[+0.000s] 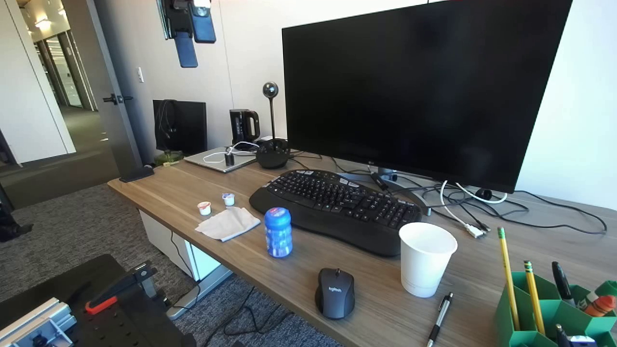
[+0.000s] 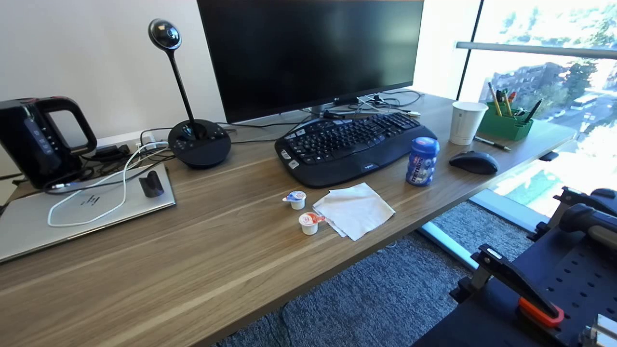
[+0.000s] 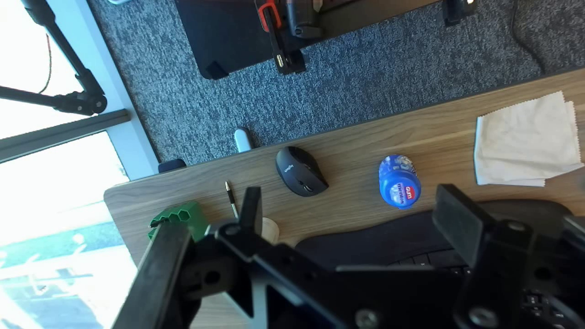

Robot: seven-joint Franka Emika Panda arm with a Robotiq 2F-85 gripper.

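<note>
In the wrist view my gripper is open above the desk, its two black fingers wide apart with nothing between them. Beyond the fingertips a blue gum bottle (image 3: 399,181) stands upright, with a dark mouse (image 3: 301,171) to its left. A folded pale cloth (image 3: 529,143) lies to the right. The white paper cup (image 1: 426,260) stands upright near the keyboard; in the wrist view a finger mostly covers it. Two small creamer cups, one red-lidded (image 2: 310,222) and one blue-lidded (image 2: 296,199), sit beside the cloth.
A black keyboard (image 1: 341,208) fills the desk's middle before the large monitor (image 1: 422,92). The green organizer (image 2: 509,125) holds pencils and pens; a pen (image 1: 440,319) lies near it. A laptop (image 2: 87,202) with cables and a kettle (image 2: 43,141) occupy the far end. Bare wood lies between laptop and creamers.
</note>
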